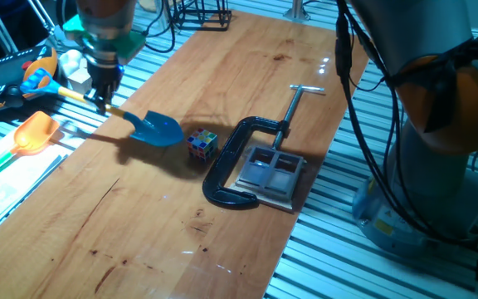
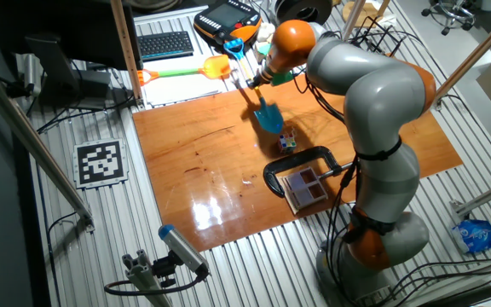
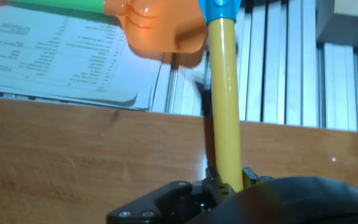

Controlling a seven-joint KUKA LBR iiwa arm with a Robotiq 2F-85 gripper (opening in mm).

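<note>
A toy shovel with a blue blade (image 1: 157,129) and a yellow shaft (image 3: 224,99) hangs above the table, its blue handle toward the far left edge. My gripper is shut on the yellow shaft, which rises between the fingers in the wrist view. In exterior view 2 the gripper (image 2: 256,83) is small, and the blade (image 2: 268,117) points toward the table's middle. Just beyond the blade tip sits a colourful puzzle cube (image 1: 202,144) on the wood.
A black C-clamp (image 1: 222,178) and a framed, windowed piece (image 1: 270,172) lie near the table's robot-side edge. An orange shovel with a green handle (image 2: 216,67) rests on papers off the opposite edge. The wood (image 2: 186,162) left of the clamp in exterior view 2 is clear.
</note>
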